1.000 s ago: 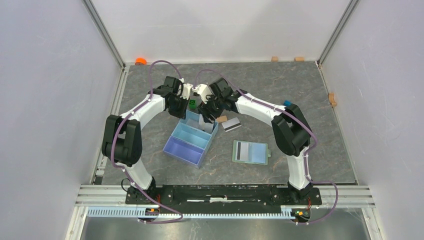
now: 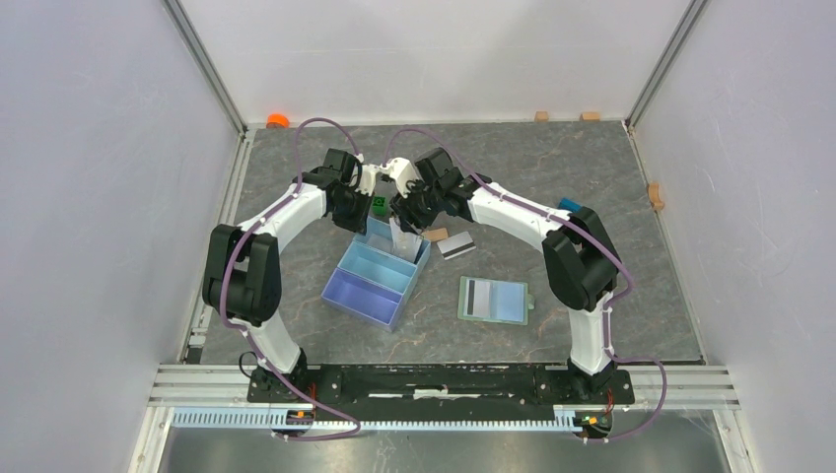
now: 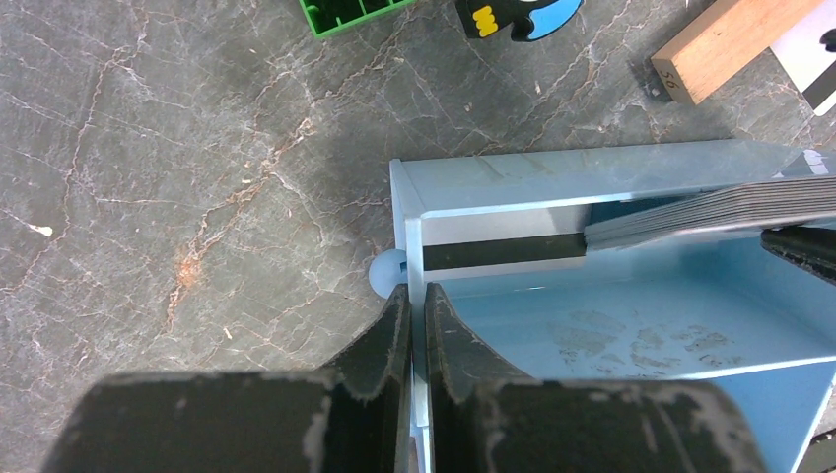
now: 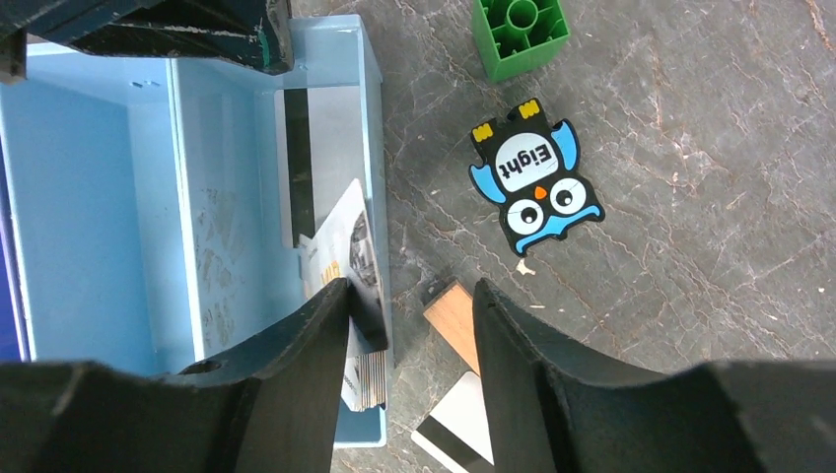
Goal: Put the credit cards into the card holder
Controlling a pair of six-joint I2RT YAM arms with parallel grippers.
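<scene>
The blue card holder (image 2: 375, 266) has three compartments, shading from light blue to purple. Its end wall at the far corner is clamped by my left gripper, shut on it. In the far compartment a leaning stack of cards (image 4: 370, 379) stands beside the long wall, and a flat card with a black stripe (image 4: 320, 148) lies deeper in. My right gripper is part open: one finger is over the stack inside the compartment, the other outside the wall. A loose white striped card (image 2: 455, 244) lies on the table to the right.
A wooden block (image 4: 453, 320) and an owl figure (image 4: 537, 182) lie beside the holder, with a green brick (image 4: 518, 34) close by. A green-rimmed tray (image 2: 462, 301) sits farther right. The table's right side is mostly clear.
My right gripper has shifted slightly upward in the top view. The cards beneath it now look more spread and tilted, with a dark strip showing beside them. The left arm holds nearly still.
</scene>
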